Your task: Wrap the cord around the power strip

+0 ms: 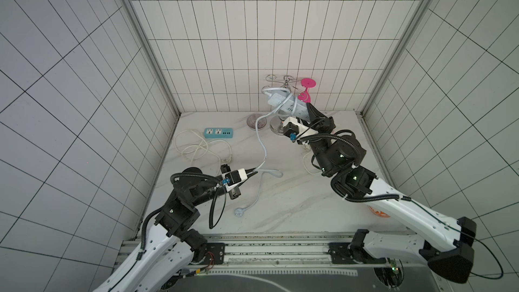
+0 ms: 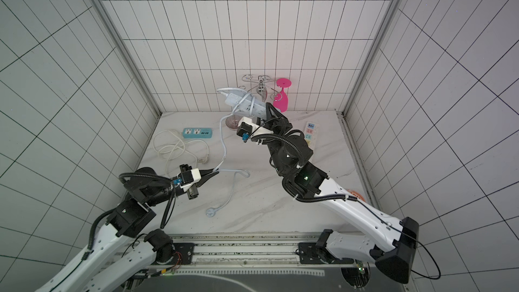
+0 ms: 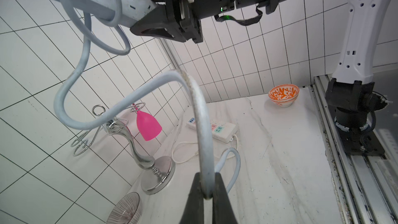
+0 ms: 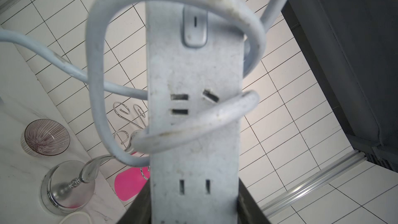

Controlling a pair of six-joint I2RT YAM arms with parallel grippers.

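A white-blue power strip [image 4: 194, 70] is held up in the air toward the back wall, one end between the fingers of my right gripper [image 1: 313, 116], which is shut on it. Its pale cord loops around the body, one turn crossing the sockets in the right wrist view. From the strip the cord runs down to my left gripper, well above the table and shut on it. Past that grip the cord bends back across the table to its plug [image 1: 238, 212] near the front.
A teal power strip [image 1: 218, 132] with a cream cord lies left. At the back stand a metal hook stand [image 3: 141, 153], a pink cup [image 3: 148, 124] and a ribbed glass [image 4: 45, 136]. Another white strip [image 3: 213, 128] and an orange bowl [image 3: 284, 94] are right.
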